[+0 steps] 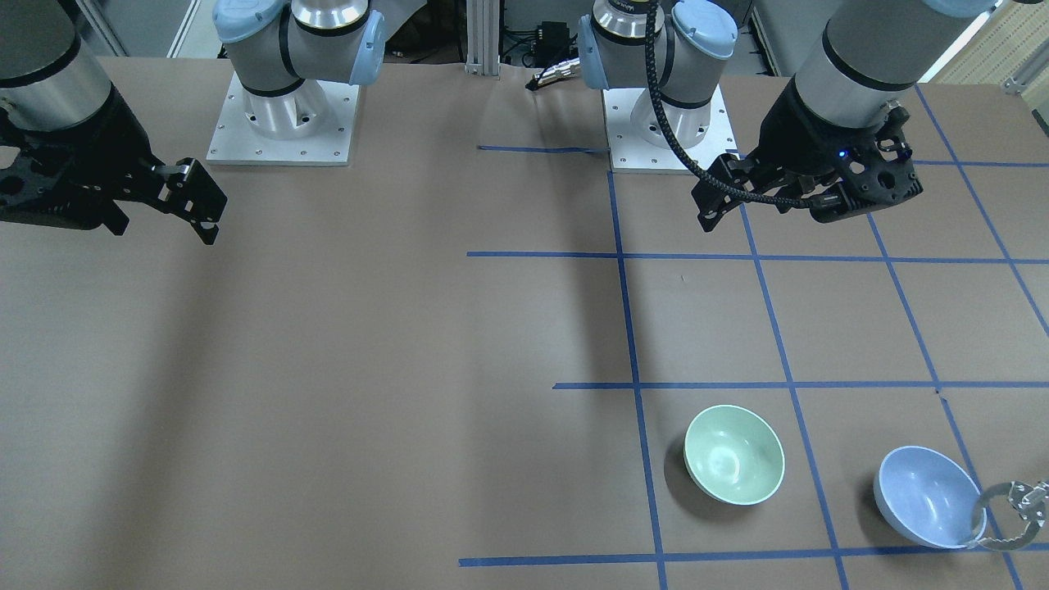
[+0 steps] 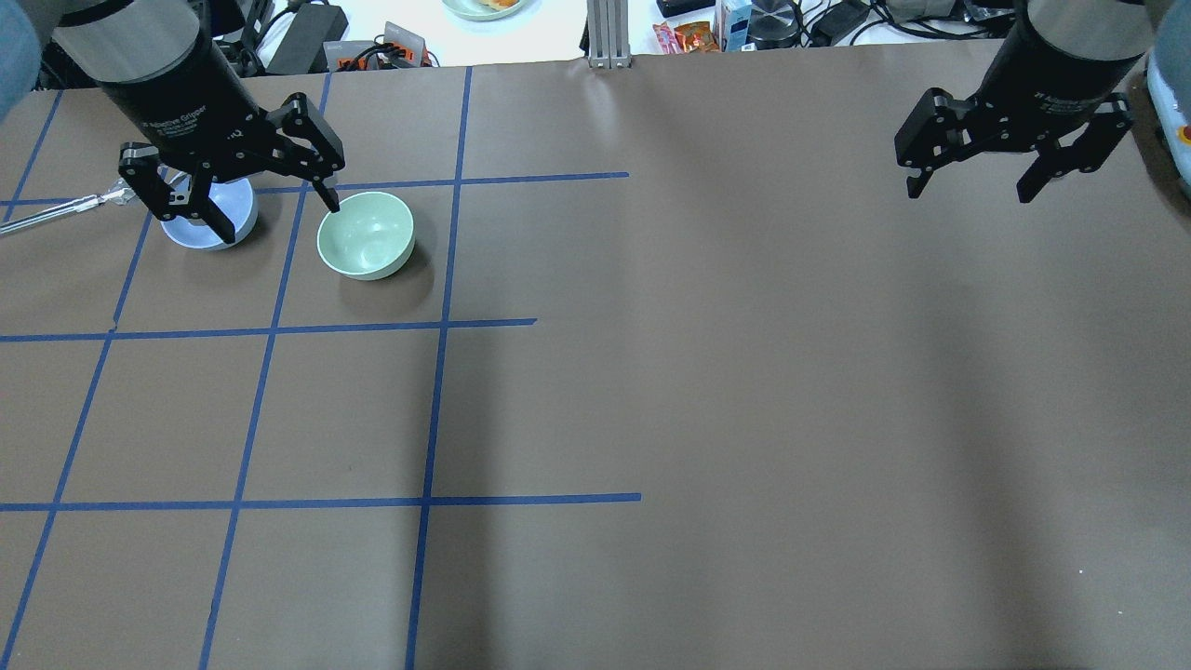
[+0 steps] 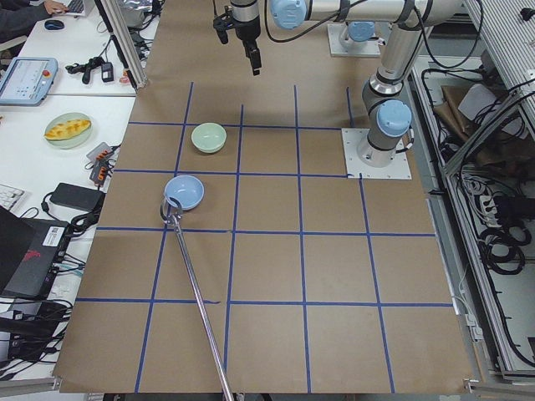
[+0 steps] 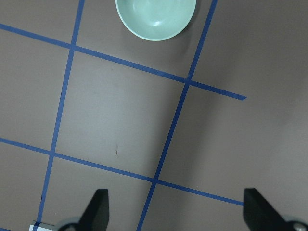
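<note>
A mint green bowl [image 1: 733, 454] [image 2: 366, 235] [image 4: 155, 17] stands on the taped table, upright. To its side a light blue bowl [image 1: 924, 492] [image 3: 184, 191] sits, with the clawed end of a long metal reacher pole [image 3: 201, 301] at its rim. My gripper hangs above the table, its two black fingers wide apart at the bottom of the wrist view and nothing between them; it is open.
A second arm with a black gripper [image 2: 1010, 145] hangs at the other side. Arm bases stand on white plates [image 1: 285, 147] at the back. The rest of the table [image 1: 393, 393] is bare.
</note>
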